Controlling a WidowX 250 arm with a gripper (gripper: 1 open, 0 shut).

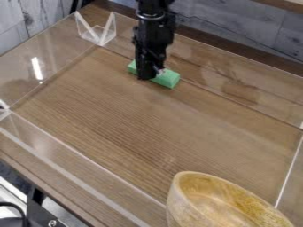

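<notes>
The black gripper point(149, 64) reaches down from the top centre of the camera view, over a bright green block point(166, 80) on the wooden table point(130, 133). Its lower end overlaps the block's left part, which is partly hidden behind it. Whether the fingers are open or shut, or touch the block, is too small to tell.
A large yellow bowl point(219, 202) fills the bottom right corner. White clear plastic pieces stand at the upper left and left edge. A grey wall runs along the back. The middle and right of the table are otherwise clear.
</notes>
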